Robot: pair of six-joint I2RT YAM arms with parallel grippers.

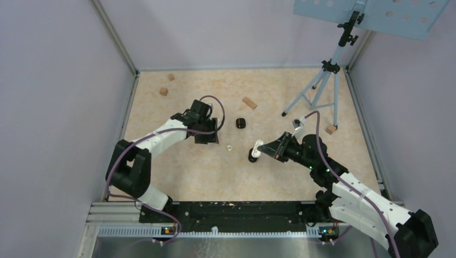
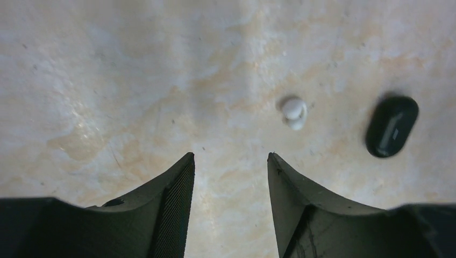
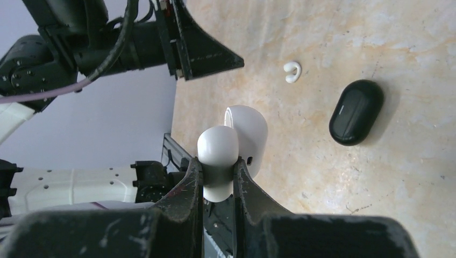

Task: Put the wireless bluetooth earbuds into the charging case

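The white charging case (image 3: 218, 140) is pinched by my right gripper, its lid standing open; in the top view the case (image 1: 257, 149) hangs partly over a black oval object (image 1: 252, 158). My left gripper (image 1: 207, 138), pointing down, is open, with only bare table showing between its fingers. A small white earbud piece (image 1: 229, 148) lies on the table between the grippers. White earbud shapes also appear in the left wrist view (image 2: 294, 112) and the right wrist view (image 3: 292, 71). Another white bit (image 1: 219, 122) shows beside the left gripper.
A second black rounded object (image 1: 240, 123) sits behind the middle. Wooden blocks (image 1: 249, 102) lie towards the back, and a tripod (image 1: 322, 80) stands at the back right. The front middle of the table is free.
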